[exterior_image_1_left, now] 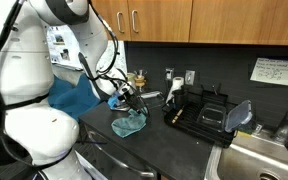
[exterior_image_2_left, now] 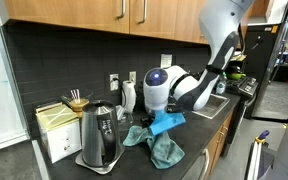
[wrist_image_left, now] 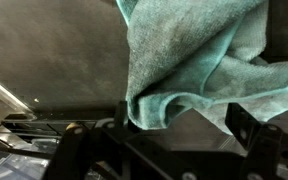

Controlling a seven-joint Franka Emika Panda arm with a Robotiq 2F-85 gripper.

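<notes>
A teal-grey cloth [exterior_image_1_left: 129, 123] lies crumpled on the dark counter, below my gripper in exterior view 1. In exterior view 2 the cloth [exterior_image_2_left: 164, 149] spreads near the counter's front edge. From the wrist, the cloth [wrist_image_left: 189, 60] fills the upper middle, its teal hem folded into a raised edge between and just beyond the fingers. My gripper is open, one fingertip on each side of that fold, and nothing is clamped. Whether the fingers touch the cloth cannot be made out.
To the right stand a black dish rack [exterior_image_1_left: 204, 115] and a sink [exterior_image_1_left: 244, 160]. A kettle [exterior_image_2_left: 101, 135] and a utensil holder [exterior_image_2_left: 79, 105] occupy the other end. Bare counter [exterior_image_1_left: 179, 150] lies in front of the rack.
</notes>
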